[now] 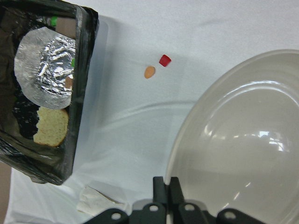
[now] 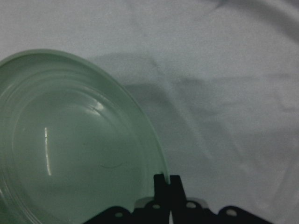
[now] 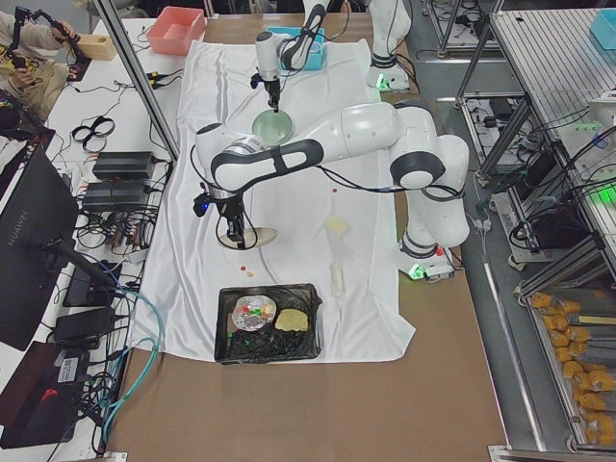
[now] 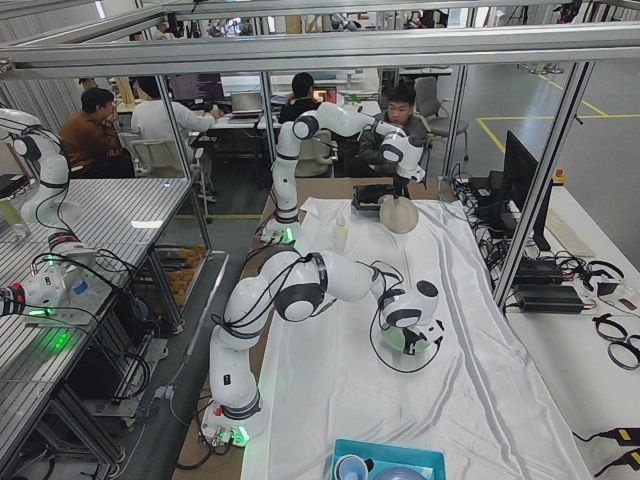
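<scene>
A cream plate (image 1: 243, 140) is held by its rim in my left gripper, shut on it; in the camera left view it is beside the black-lined bin (image 3: 228, 346), which holds a foil piece (image 1: 44, 70) and a bread slice (image 1: 50, 126). My right gripper is shut on the rim of a green plate (image 2: 74, 135). A small red piece (image 1: 165, 60) and an orange piece (image 1: 149, 72) lie on the white cloth.
A blue tray (image 4: 390, 450) with cups stands at the far end of the table. A crumpled white paper (image 1: 98, 201) lies near the bin. Monitors and cables line one side.
</scene>
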